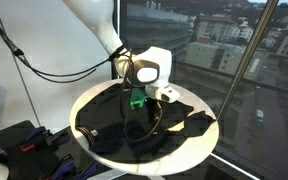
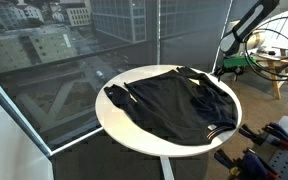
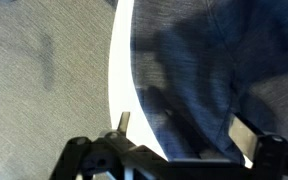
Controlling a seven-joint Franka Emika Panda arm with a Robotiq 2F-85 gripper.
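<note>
A dark cloth (image 2: 174,105), which looks like a dark blue garment, lies spread over the round white table (image 2: 134,75). In the wrist view, my gripper is open, its two fingers wide apart above the cloth (image 3: 184,80) near the table's edge. Nothing shows between the fingers. Exterior view 1 has the white arm over the middle of the table, partly covering the cloth (image 1: 134,145). At the far right of exterior view 2 the arm (image 2: 236,50) reaches past the table's edge. Whether the fingers touch the cloth cannot be made out.
Bare white tabletop (image 1: 189,145) surrounds the cloth along its rim. Beyond the edge is grey carpet (image 3: 44,70). A loose dark cable (image 1: 59,75) runs to the arm. Large windows stand behind the table.
</note>
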